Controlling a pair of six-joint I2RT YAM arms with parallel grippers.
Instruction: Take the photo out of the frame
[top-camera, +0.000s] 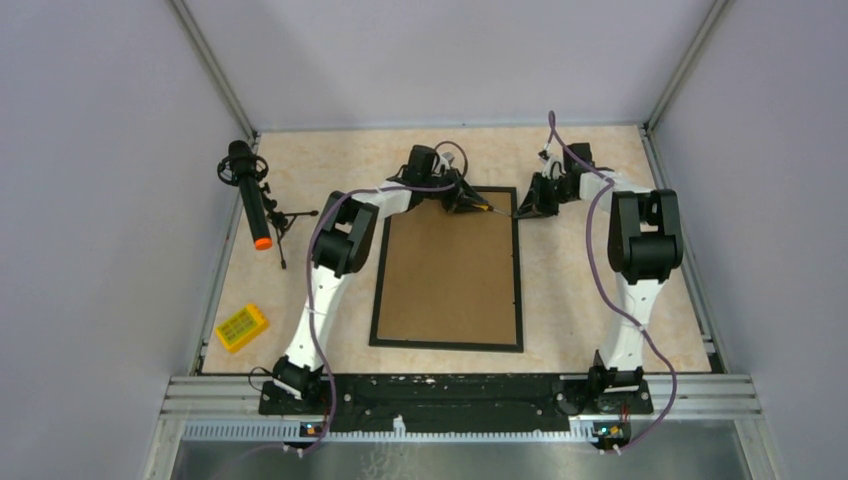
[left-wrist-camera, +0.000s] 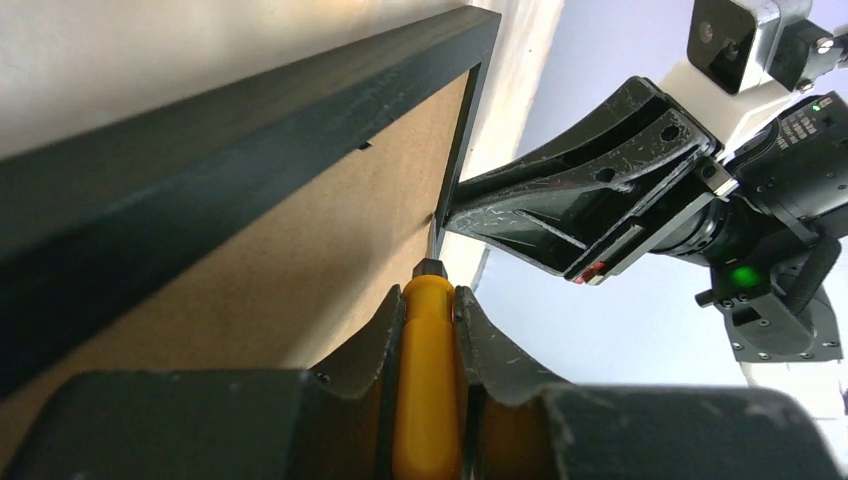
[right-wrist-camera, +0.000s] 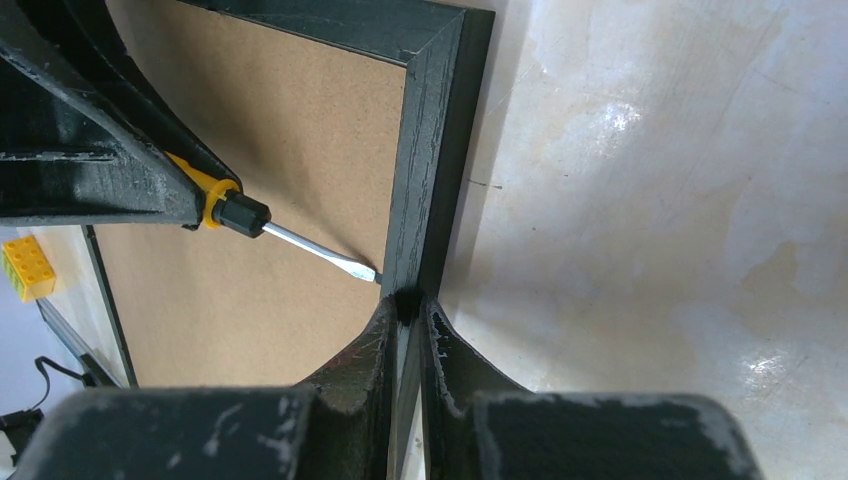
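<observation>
A black picture frame (top-camera: 518, 290) lies back side up on the table, its brown backing board (top-camera: 447, 280) showing. Near the back right corner my left gripper is shut on a yellow screwdriver, whose flat tip meets the inner edge of the right rail in the right wrist view. My right gripper is shut on that right rail (right-wrist-camera: 425, 170), just beside the screwdriver tip. The photo is not visible.
A yellow block (top-camera: 241, 326) lies at the front left. A black stand with an orange-ended tube (top-camera: 258, 210) stands at the back left. The table is otherwise clear right of the frame and along its front left side.
</observation>
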